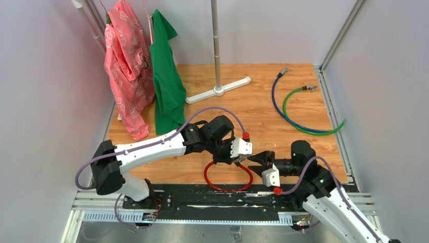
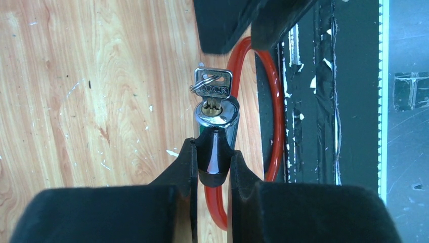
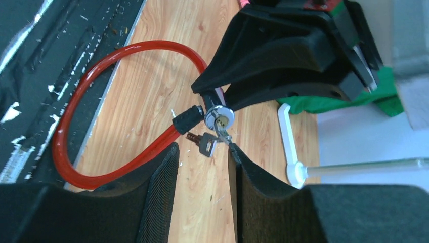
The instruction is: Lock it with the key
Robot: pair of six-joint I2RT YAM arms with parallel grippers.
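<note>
The silver lock cylinder [image 2: 217, 114] of the red cable lock [image 2: 275, 111] is gripped by my left gripper, its fingers closed around the barrel. A silver key [image 2: 213, 83] with a ring stands in the keyhole, its flat head facing away from my left fingers. In the right wrist view, the key in the lock [image 3: 222, 132] appears edge-on, and a second key [image 3: 206, 145] dangles beside it. My right gripper is open, fingertips apart just short of the keys, with nothing visibly clamped between them.
Blue and green cable locks [image 1: 308, 130] lie on the right of the wooden floor. A stand's white foot [image 1: 202, 96] is behind the arms, with a green garment [image 1: 167, 76] and a pink garment [image 1: 129, 71] hanging at left. The two grippers are very close together.
</note>
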